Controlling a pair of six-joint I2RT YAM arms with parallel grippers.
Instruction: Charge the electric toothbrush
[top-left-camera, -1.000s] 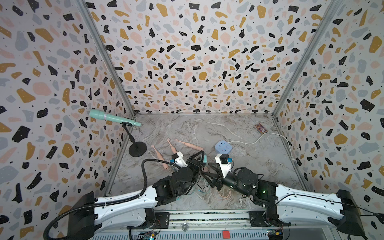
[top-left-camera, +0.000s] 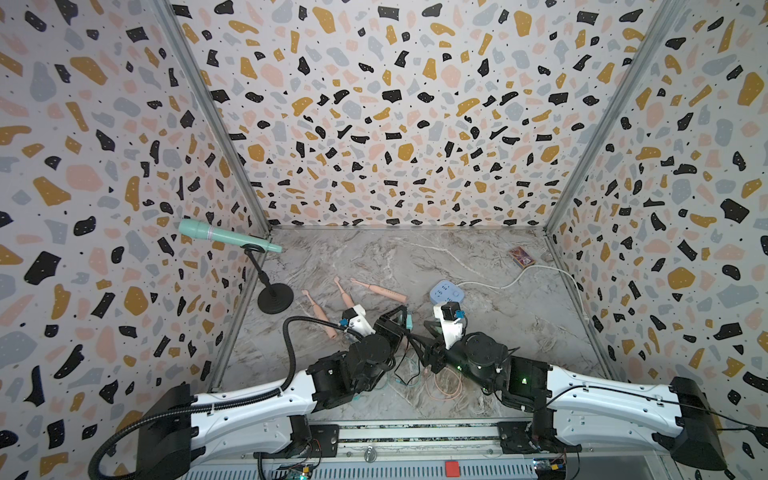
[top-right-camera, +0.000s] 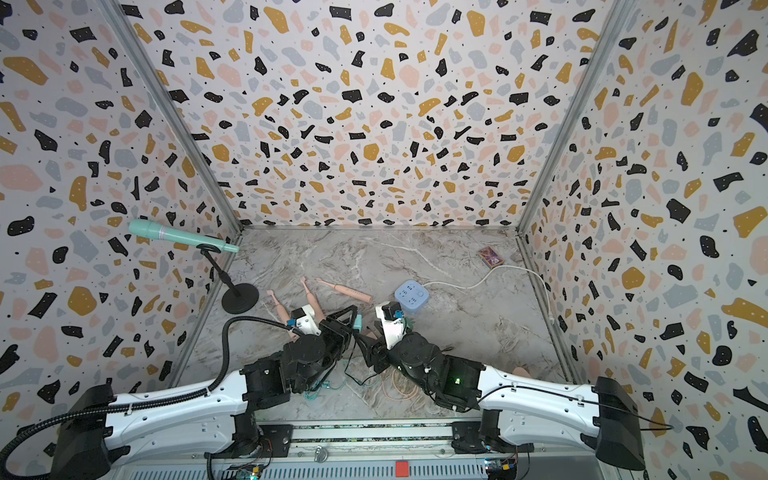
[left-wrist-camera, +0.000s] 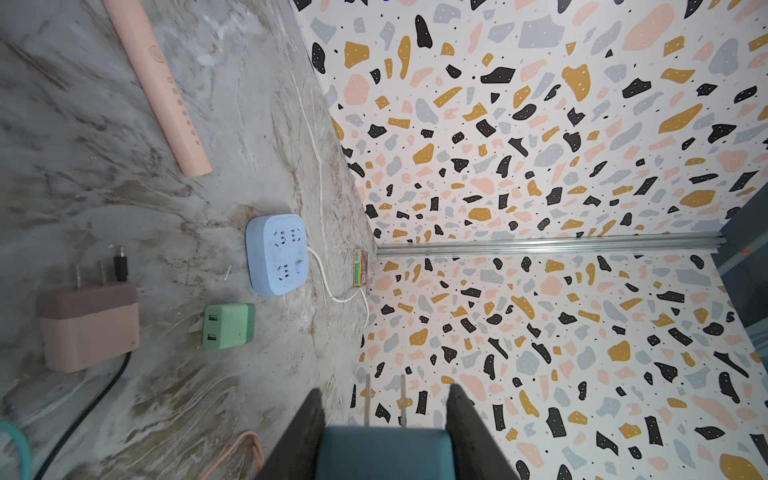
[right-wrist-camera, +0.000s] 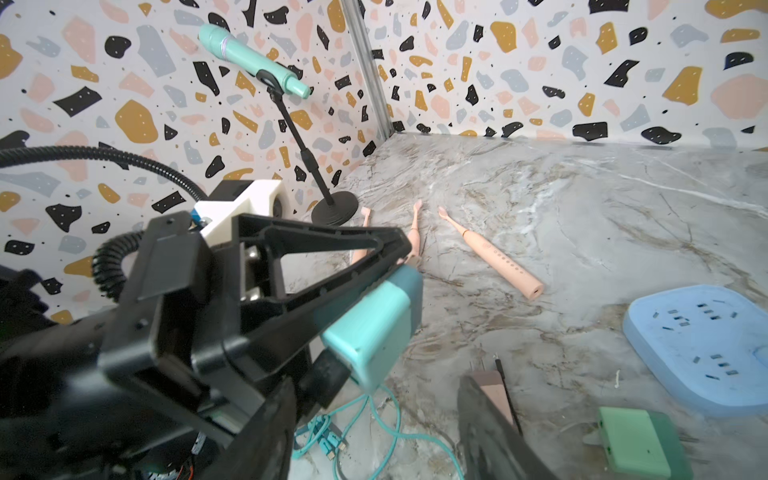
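My left gripper is shut on a teal charger, held above the table; its two metal prongs point away from the gripper in the left wrist view. My right gripper stands open close beside the charger, nothing clearly between its fingers. Three pink toothbrushes lie on the table; the nearest to the strip is a toothbrush (right-wrist-camera: 504, 264) lying alone, and another toothbrush (top-left-camera: 344, 293) lies left of it. The blue power strip (left-wrist-camera: 277, 254) rests flat farther back, with empty sockets facing up.
A pink-brown charger (left-wrist-camera: 88, 328) and a green charger (left-wrist-camera: 228, 325) lie before the strip. Teal cable (right-wrist-camera: 392, 436) is looped below the grippers. A microphone stand (top-left-camera: 275, 297) is at the left, a small box (top-left-camera: 521, 256) at the right. The table's right half is mostly clear.
My right gripper has moved slightly left and upward, closer to the teal charger. The left arm and its charger have barely moved.
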